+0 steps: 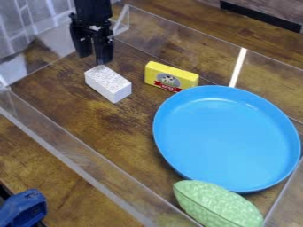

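The black gripper [92, 44] hangs at the top left over the wooden surface, fingers pointing down, just behind a white speckled block [108, 84]. Whether it is open or shut is too small and dark to tell. A yellow box [171, 76] with a printed label lies to the right of the white block.
A large blue plate [226, 135] fills the right middle. A green leaf-shaped item [217, 203] lies at the bottom right, a crumpled blue item [20, 208] at the bottom left. Clear walls border the area. The lower-left wood is bare.
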